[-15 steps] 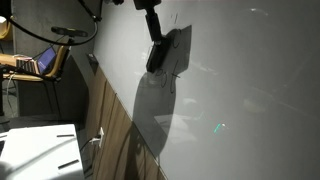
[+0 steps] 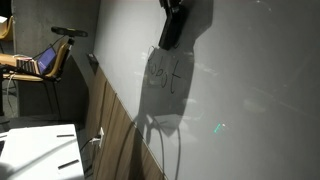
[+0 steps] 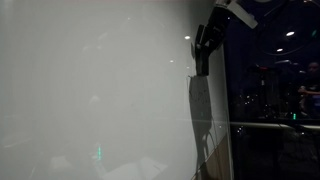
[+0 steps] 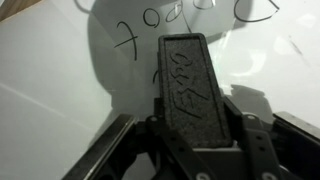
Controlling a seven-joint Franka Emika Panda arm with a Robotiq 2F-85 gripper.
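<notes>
A black block eraser (image 4: pixel 190 85) with EXPO lettering fills the middle of the wrist view. My gripper is shut on it, one finger to either side. The same eraser (image 2: pixel 173 27) shows dark at the top of exterior view 1, and as a dark shape (image 3: pixel 203 60) in exterior view 2. Behind it is the whiteboard (image 2: pixel 250 90), carrying dark handwriting (image 2: pixel 165 75) below the eraser in that view. Marker strokes (image 4: pixel 127 36) are visible beyond the eraser in the wrist view. Whether the eraser touches the board I cannot tell.
The arm's shadow (image 2: pixel 155 105) falls across the board. Wood panelling (image 2: pixel 118 130) borders the board's edge. A white table (image 2: pixel 40 150) and a chair (image 2: pixel 55 65) with a laptop (image 2: pixel 45 61) stand to the left. Most of the board is clear of objects.
In exterior view 1 my gripper and the eraser have moved up and to the right. More of the handwriting is now uncovered, and the shadow has shifted.
</notes>
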